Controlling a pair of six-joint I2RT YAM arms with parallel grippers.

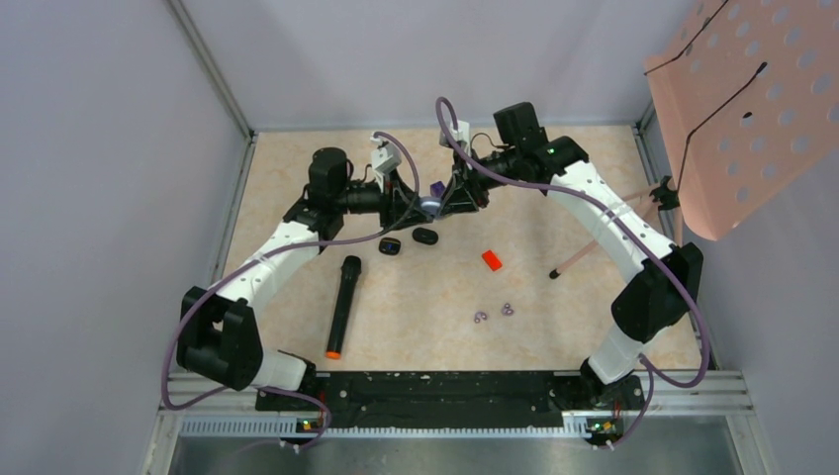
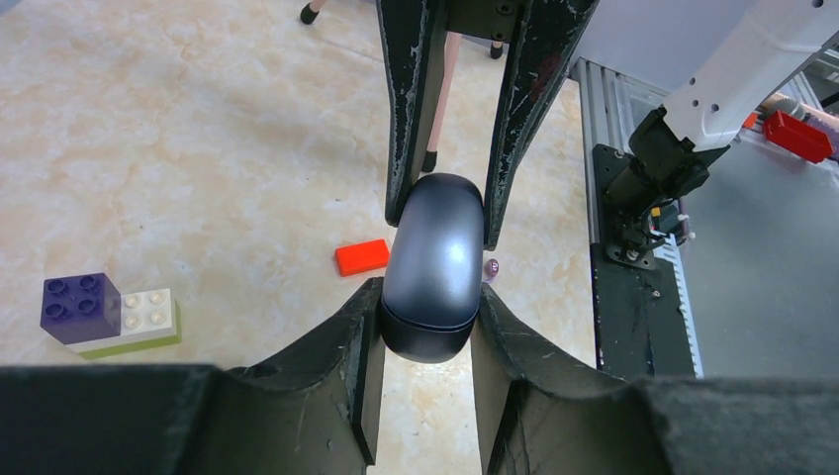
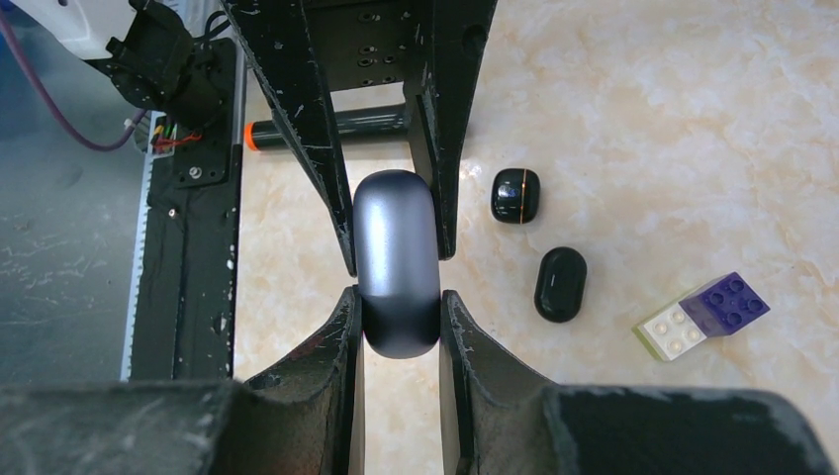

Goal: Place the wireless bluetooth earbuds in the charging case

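Note:
A dark blue rounded charging case (image 2: 435, 252) hangs in the air between my two grippers, and a seam runs across its lower part in the left wrist view. My left gripper has a finger against each side of the case. From the opposite end my right gripper also has its fingers along the case's sides, in the right wrist view. The case looks closed from these sides. Two small groups of purple pieces, likely the earbuds (image 1: 508, 309), lie on the table at the front right of the middle.
Below the grippers lie two black rounded objects (image 3: 561, 284). A microphone (image 1: 343, 307) lies at left, a red block (image 1: 492, 260) right of centre, and purple and white blocks (image 2: 81, 309) farther back. The front middle table is clear.

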